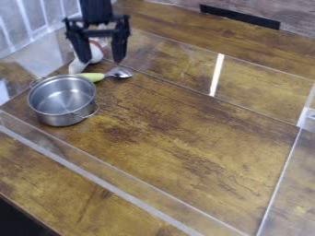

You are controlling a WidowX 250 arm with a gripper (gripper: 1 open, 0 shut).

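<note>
My black gripper (pixel 98 44) hangs at the upper left with its fingers spread open, pointing down over a white soft object (pixel 79 64), which it partly hides. Just in front of that object a yellow-handled spoon or scoop (pixel 91 77) lies on the wood, its metal head to the right. A steel pot (pixel 63 100) with handles stands at the left, nearer the camera than the spoon.
Clear plastic walls (pixel 176 214) border the wooden work surface (pixel 197 138). The middle and right are bare. A thin white strip (pixel 216 76) shows at the back right, and a black bar (pixel 240 15) lies beyond.
</note>
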